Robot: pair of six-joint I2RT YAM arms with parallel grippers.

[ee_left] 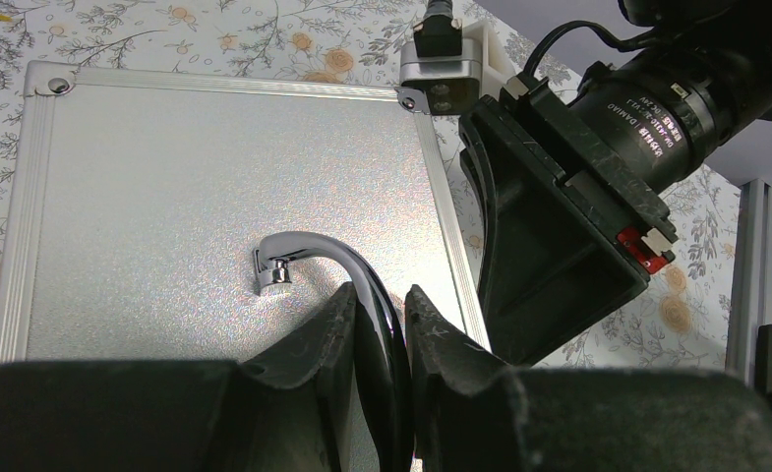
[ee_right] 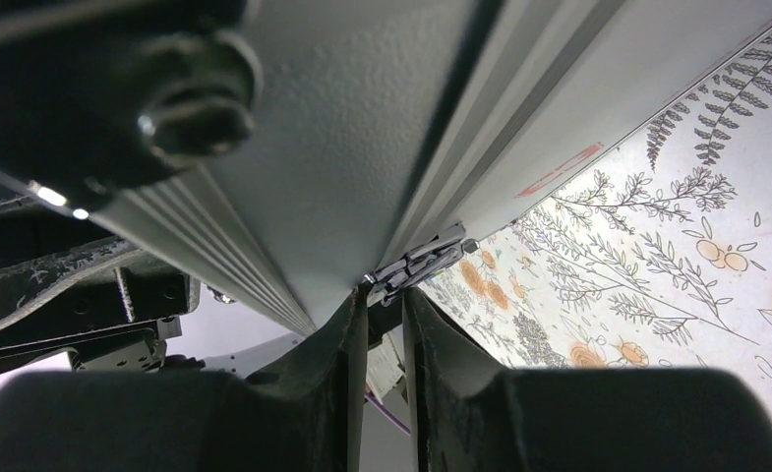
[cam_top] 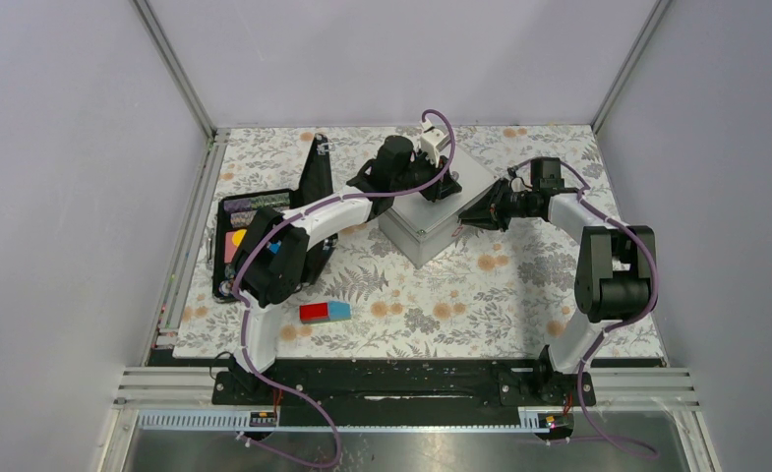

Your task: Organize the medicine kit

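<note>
A silver medicine case (cam_top: 411, 242) sits closed in the middle of the table, turned at an angle. On its flat lid (ee_left: 165, 197) a curved chrome handle (ee_left: 313, 242) stands up, and my left gripper is shut on it. At the case's side, my right gripper has its fingertips right at a metal latch (ee_right: 423, 262) just below the lid seam. A narrow gap shows between those fingers. Whether they touch the latch is unclear. The inside of the case is hidden.
To the left, an open black toolbox (cam_top: 217, 221) holds coloured items, partly covered by my left arm. A red and blue block (cam_top: 325, 312) lies near the front. Bare tablecloth (cam_top: 441, 310) stretches before the case. Both arms are close together over it.
</note>
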